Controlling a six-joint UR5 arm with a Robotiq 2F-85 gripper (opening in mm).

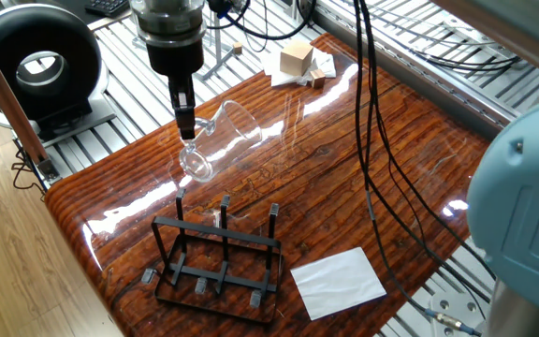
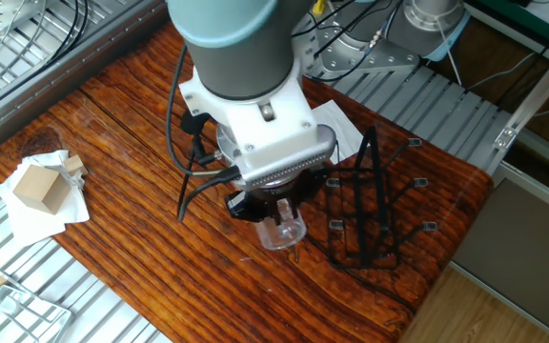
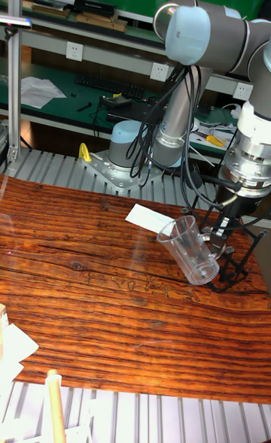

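A clear glass mug [image 1: 229,134] hangs tilted above the wooden table, with my gripper [image 1: 187,137] shut on its handle side. The same tilt shows in exterior view 3, where the mug [image 3: 190,252] leans beside my gripper [image 3: 220,233] and its open mouth points up and to the left. From above, the mug [image 2: 282,232] appears below my gripper [image 2: 274,202], whose fingers are partly hidden by the wrist. A black wire rack [image 1: 223,276] with upright prongs stands close by on the table, apart from the mug in exterior view 1.
White paper [image 1: 339,283] lies flat beside the rack. Wooden blocks [image 1: 296,58] sit on another sheet at the table's far edge. Dark cables [image 1: 367,140] hang from the arm over the table. Much of the tabletop [image 3: 88,298] is bare.
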